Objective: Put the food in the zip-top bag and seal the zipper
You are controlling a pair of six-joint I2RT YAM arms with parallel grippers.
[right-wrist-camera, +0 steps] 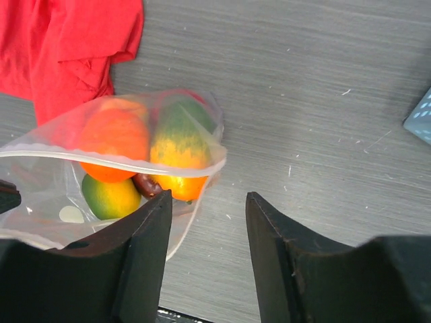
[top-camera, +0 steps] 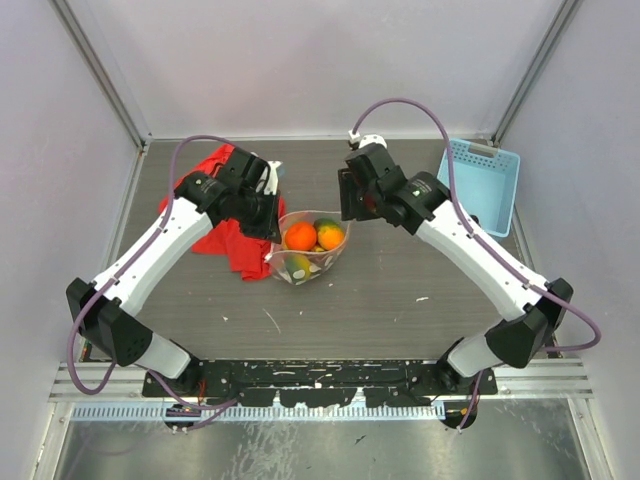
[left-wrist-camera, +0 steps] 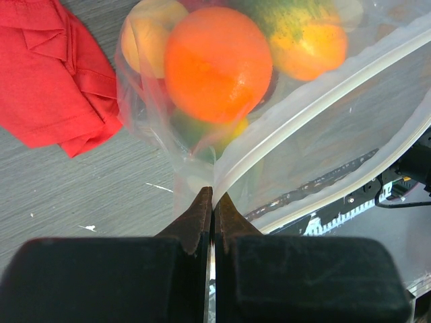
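Note:
The clear zip top bag [top-camera: 300, 272] stands open-mouthed at the middle of the table, holding an orange [left-wrist-camera: 219, 64], a mango [right-wrist-camera: 178, 145] and other produce. At the left corner of its mouth my left gripper is shut on the bag's rim, where the two zipper edges meet. My right gripper stands part open beside the bag's right corner. Its left finger [right-wrist-camera: 145, 249] overlaps the bag's edge in the right wrist view, while nothing shows gripped in the gap. The top view hides both sets of fingertips.
A crumpled red cloth [top-camera: 240, 248] lies behind and left of the bag. At the back right stands a light blue basket [top-camera: 483, 180], partly covered by the right arm. The table right of the bag is bare, with small white scraps here and there.

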